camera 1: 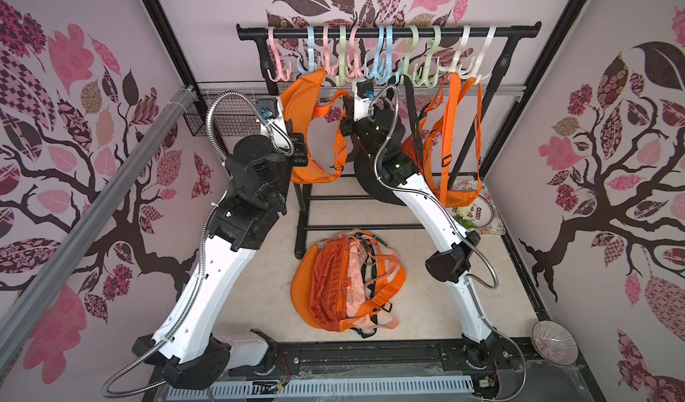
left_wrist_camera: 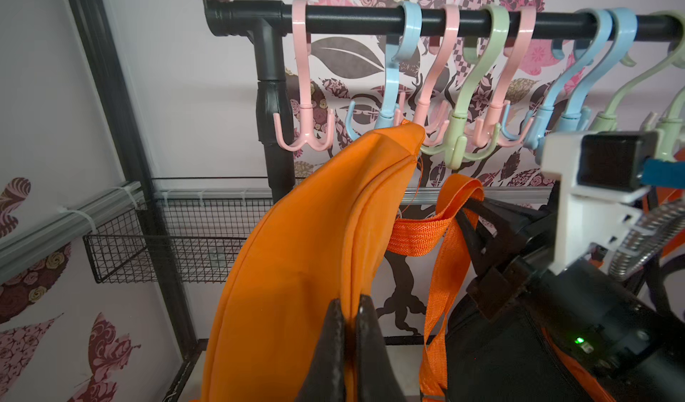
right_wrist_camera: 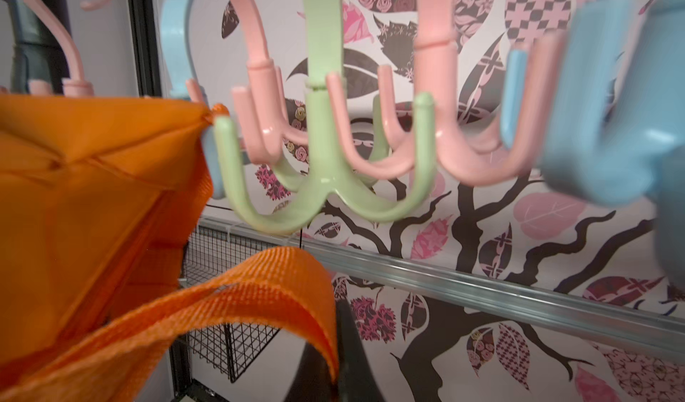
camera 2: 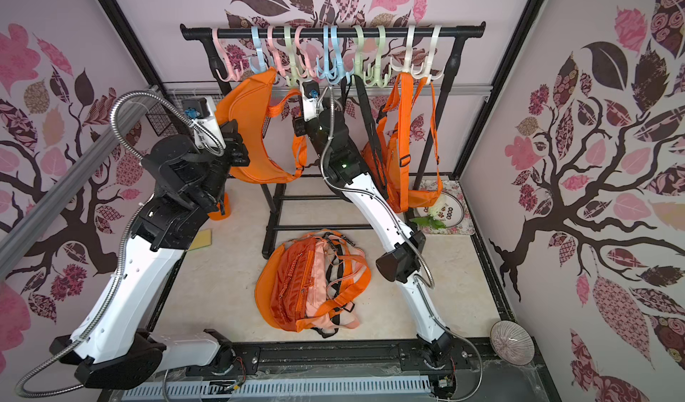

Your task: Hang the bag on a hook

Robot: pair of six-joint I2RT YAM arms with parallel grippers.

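The orange bag [camera 1: 300, 106] hangs in the air below the left part of the rack. My left gripper is shut on its near edge, with orange fabric between the fingers. My right gripper is shut on the bag's orange strap [right_wrist_camera: 282, 277], which arches up and over. In the right wrist view the strap's arch sits just below a light green hook [right_wrist_camera: 326, 166], apart from its prongs. The bag's top corner [left_wrist_camera: 406, 134] is close to the pink and green hooks; whether it touches one I cannot tell.
Several pastel hooks hang along the black bar [camera 1: 442, 32]. An orange bag [camera 1: 447, 131] hangs on the right side, and a dark bag [camera 1: 374, 184] hangs partly behind my right arm. Another orange bag [camera 1: 346, 280] lies on the floor. A wire basket [left_wrist_camera: 178, 241] is at the left.
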